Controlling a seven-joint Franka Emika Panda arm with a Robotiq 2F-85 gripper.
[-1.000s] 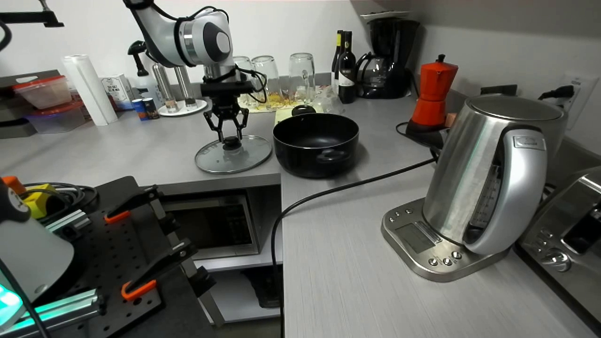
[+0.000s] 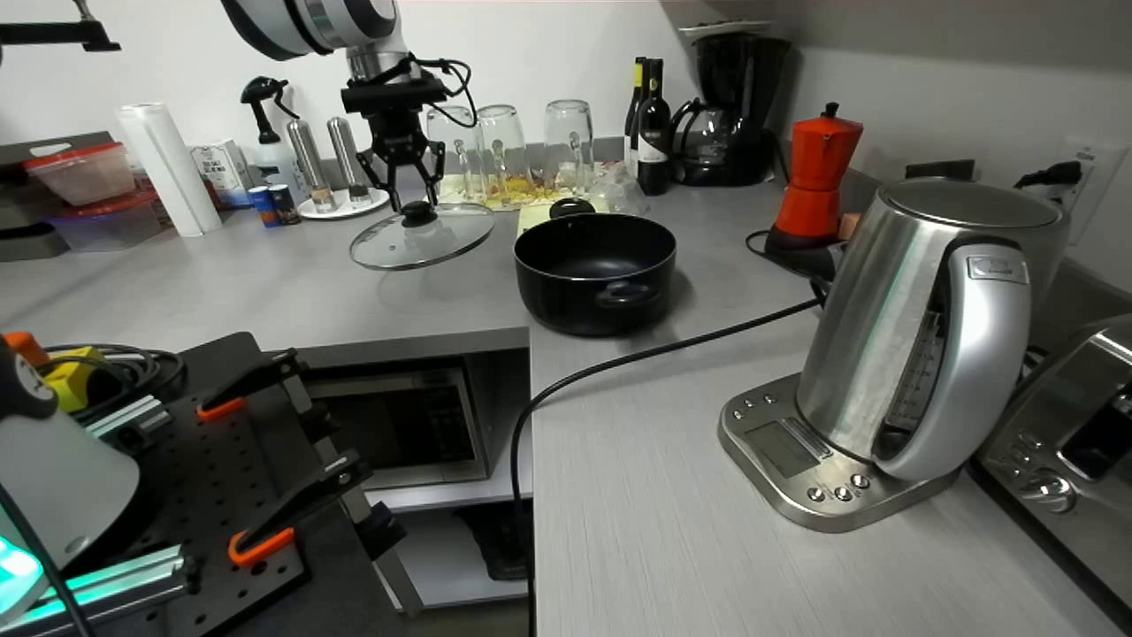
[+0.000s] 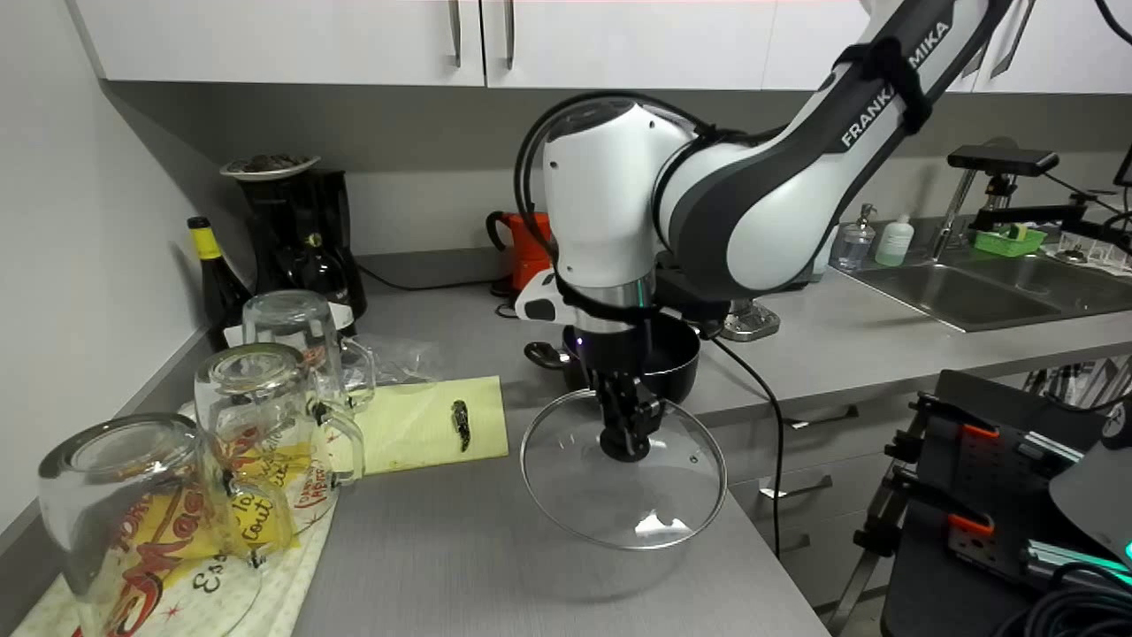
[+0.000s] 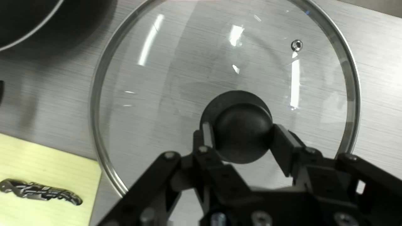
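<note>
My gripper is shut on the round black knob (image 4: 243, 135) of a glass lid. The lid (image 2: 414, 244) hangs above the counter, tilted, in exterior view 1. In exterior view 2 the lid's clear disc (image 3: 615, 504) is seen in front of a black pot (image 3: 674, 356), with the gripper (image 3: 626, 430) over its middle. That pot (image 2: 594, 265) stands uncovered on the counter, to the right of the lid in exterior view 1. Only part of the pot (image 4: 22, 22) shows at the wrist view's upper left corner.
Upturned glass mugs (image 3: 255, 403) and a yellow cloth (image 3: 462, 425) bearing a corkscrew (image 3: 461, 425) lie near the lid. A kettle (image 2: 913, 318) stands at the right, and a black cord (image 2: 658, 349) crosses the counter. Left of the lid, the counter (image 2: 244, 297) is largely clear.
The lid, low by the counter's front edge a second ago, has risen with my gripper. It has shifted left and back, away from the pot, and is more tilted. The pot stayed still.
</note>
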